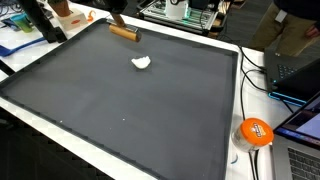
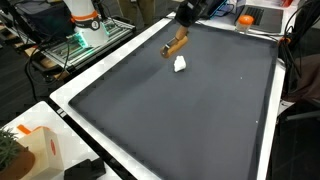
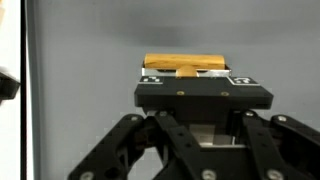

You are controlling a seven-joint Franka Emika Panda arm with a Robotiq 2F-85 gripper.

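Observation:
A wooden piece (image 2: pixel 175 42) with a rounded bar at its end hangs from my gripper (image 2: pixel 187 20), near the far edge of the grey board. In the wrist view the bar (image 3: pixel 184 61) lies crosswise just beyond the fingertips (image 3: pixel 155 81), and a short wooden stem (image 3: pixel 187 72) runs back from it into the fingers. My gripper is shut on this piece. In exterior view 1 the bar (image 1: pixel 125 32) shows at the top, with the gripper mostly cut off. A small white object (image 1: pixel 141 63) rests on the board, apart from the wooden piece.
The grey board (image 1: pixel 130 100) is otherwise bare, with wide free room in its middle. An orange-topped container (image 1: pixel 253 134) stands beyond one edge, near a laptop (image 1: pixel 295 155). Cables (image 2: pixel 290 45) lie along that side.

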